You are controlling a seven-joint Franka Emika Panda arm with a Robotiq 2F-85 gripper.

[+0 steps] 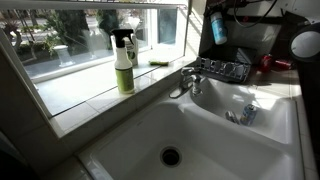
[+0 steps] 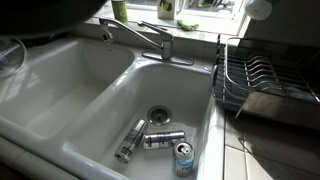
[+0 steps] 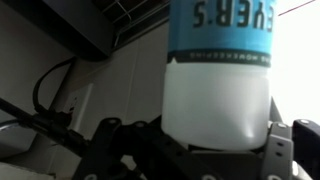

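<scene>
A bottle with a blue label [image 3: 220, 30] and a pale, rounded end fills the middle of the wrist view, its lettering upside down. My gripper is shut on it, with dark finger parts on both sides. In exterior view 1 the same bottle [image 1: 219, 30] hangs in the air near the top, behind the sink and above the dish rack. The gripper itself is hard to make out against the dark background there.
A double white sink [image 1: 150, 125] lies in front, with cans [image 2: 184, 158] in one basin. Its faucet [image 2: 165, 40] stands at the back. The black dish rack [image 1: 225, 70] is beside it. A spray bottle [image 1: 123, 68] stands by the window.
</scene>
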